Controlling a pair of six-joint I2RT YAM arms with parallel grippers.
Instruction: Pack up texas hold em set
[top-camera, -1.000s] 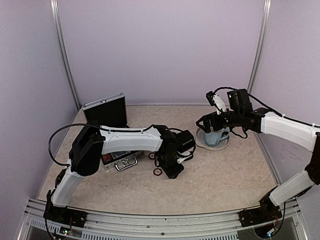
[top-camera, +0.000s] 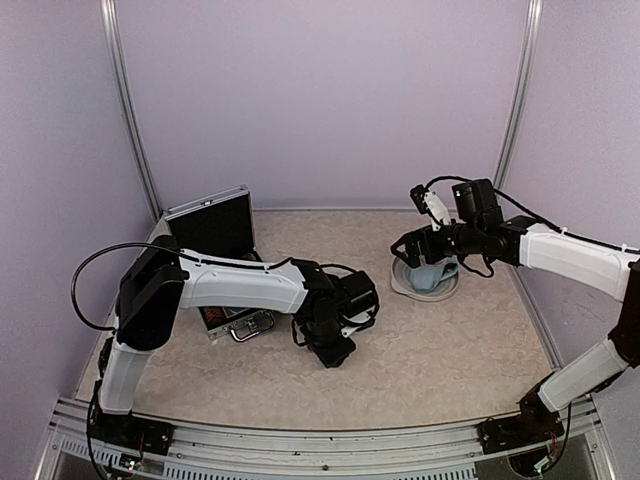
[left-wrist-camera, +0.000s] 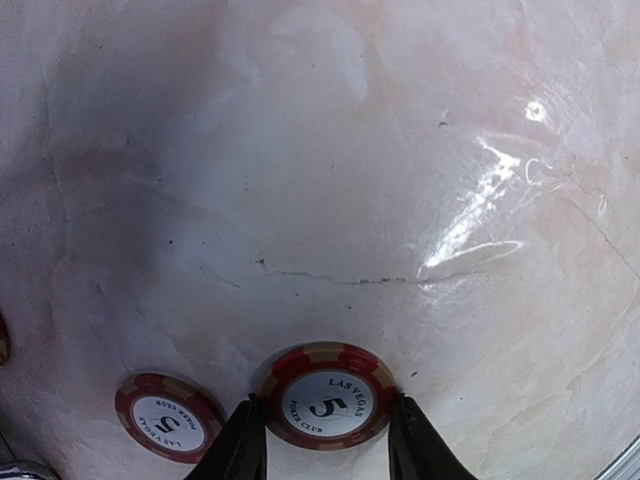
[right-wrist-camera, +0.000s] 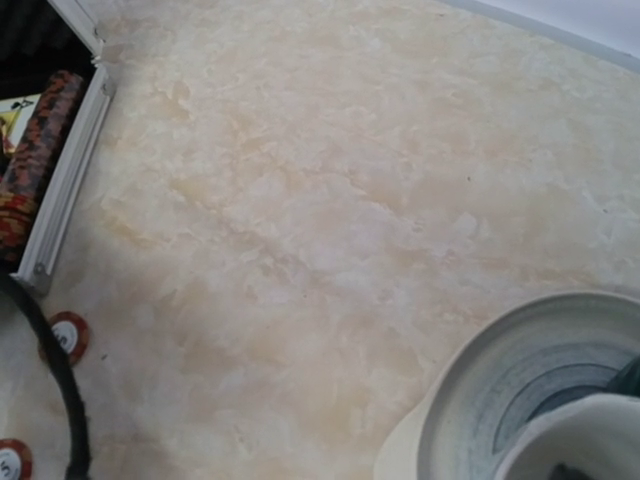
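In the left wrist view a red-and-tan poker chip marked 5 (left-wrist-camera: 328, 402) lies flat on the table between the fingertips of my left gripper. Those fingers stand apart, close to the chip's two sides; a firm hold does not show. A second chip (left-wrist-camera: 168, 420) is just left of them. From above, my left gripper (top-camera: 335, 352) points down at the table and hides the chips. The black-lined case (top-camera: 240, 318) is open behind the left arm; chip rolls (right-wrist-camera: 38, 150) and a card show inside. My right gripper (top-camera: 405, 248) hangs open and empty at the right.
Under the right gripper a plate (top-camera: 402, 287) holds a pale blue cup (top-camera: 432, 275). The left arm covers much of the case. Bare table (top-camera: 440, 370) extends across the front right and the middle back.
Over the last second my left gripper has moved left and slightly towards the front, covering chips that showed beside it. The right arm has stayed still.
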